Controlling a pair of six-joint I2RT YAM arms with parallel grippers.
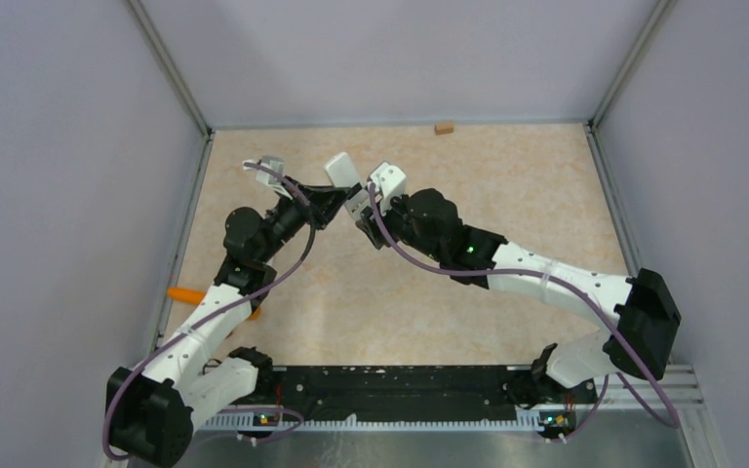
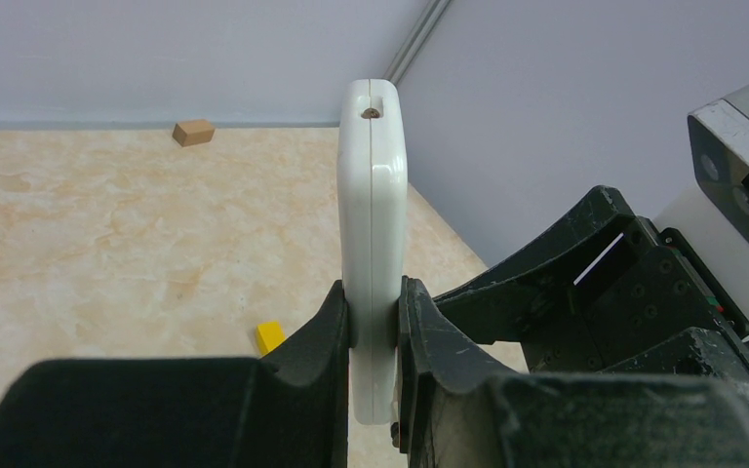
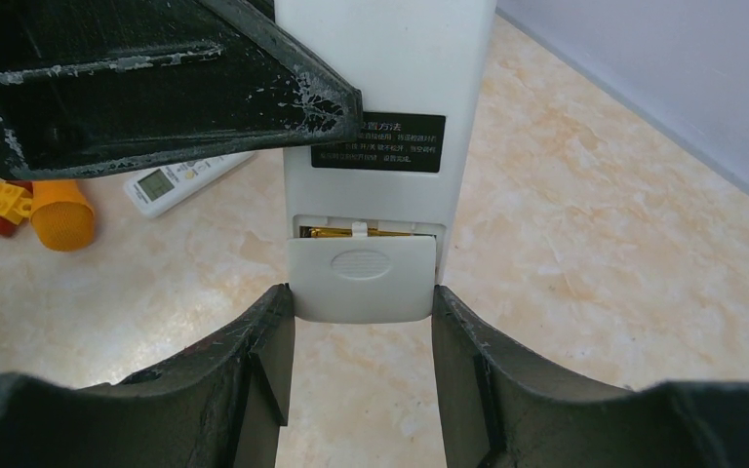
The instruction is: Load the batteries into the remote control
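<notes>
Standing upright in the left wrist view is a white remote control (image 2: 372, 195), edge-on, with my left gripper closed on its two faces. In the right wrist view the same remote control (image 3: 380, 49) shows its back, with a black label and a battery bay. A gold battery (image 3: 336, 233) partly shows in the bay; the rest is hidden. My right gripper is shut on the white battery cover (image 3: 361, 292), gripped by its side edges. The cover sits in front of the bay's lower part, leaving a gap at the top.
Below lie a small white device with a display (image 3: 190, 178) and an orange-handled tool (image 3: 61, 219). A brown block (image 1: 444, 128) rests at the back edge, and a yellow block (image 2: 269, 336) shows on the table. The right half of the table is clear.
</notes>
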